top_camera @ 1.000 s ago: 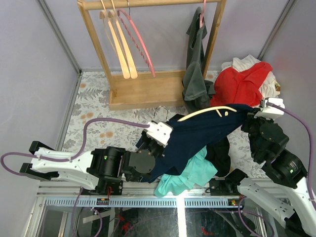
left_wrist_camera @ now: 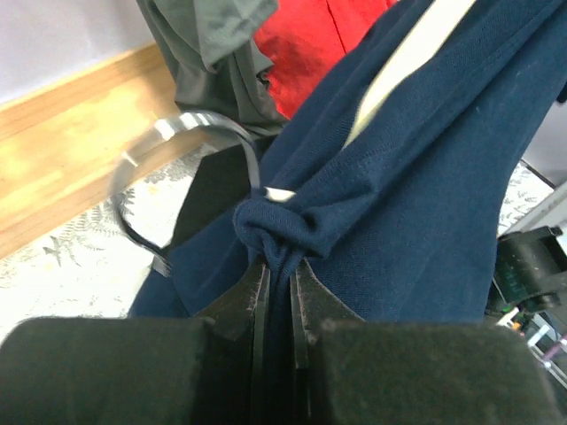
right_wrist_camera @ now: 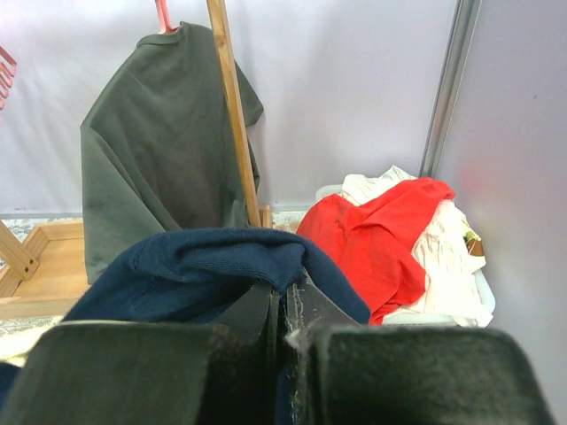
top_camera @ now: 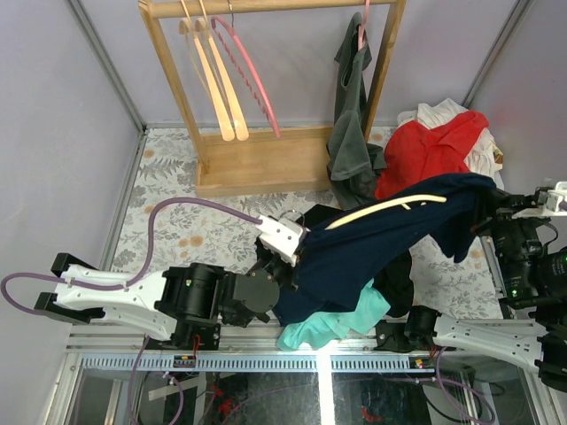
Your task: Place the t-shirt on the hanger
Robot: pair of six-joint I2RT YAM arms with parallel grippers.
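The navy t-shirt (top_camera: pixel 354 257) is stretched between my two grippers, above the table. A pale wooden hanger (top_camera: pixel 387 209) shows along its upper edge, partly covered by the cloth; its metal hook (left_wrist_camera: pixel 190 124) curves out near the collar in the left wrist view. My left gripper is shut on bunched navy cloth beside the hook. At the shirt's far right end, my right gripper is shut, with a thin navy fold (right_wrist_camera: pixel 230 257) passing at its fingertips. Cloth hides the hanger's middle.
A wooden rack (top_camera: pixel 266 181) stands at the back with empty hangers (top_camera: pixel 217 80) and a hung dark green garment (top_camera: pixel 350 124). Red cloth (top_camera: pixel 434 155) lies at the back right. Teal cloth (top_camera: pixel 332 323) and black cloth (top_camera: pixel 399 283) lie beneath the shirt.
My right gripper has moved right, drawing the shirt's end outward and tauter. The hanger has shifted slightly right. My left gripper has barely moved.
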